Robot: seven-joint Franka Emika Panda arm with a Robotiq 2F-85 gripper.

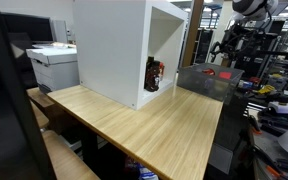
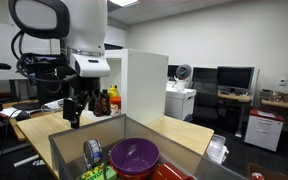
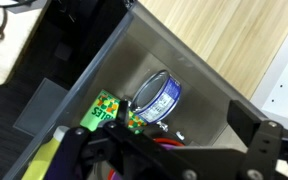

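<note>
My gripper hangs above the grey bin, pointing down, with its fingers apart. In the wrist view the black fingers stand wide open, and nothing is held between them. Below lies a round tin-like object with a blue label, on its side in the bin. Beside it are a green box and a yellow item. A purple bowl and a red bowl also sit in the bin; the gripper covers much of them in the wrist view.
A wooden table extends alongside the bin, its front part clear. On it stands a white open-sided cabinet, with dark bottles at its opening. The bin's walls rise around the objects.
</note>
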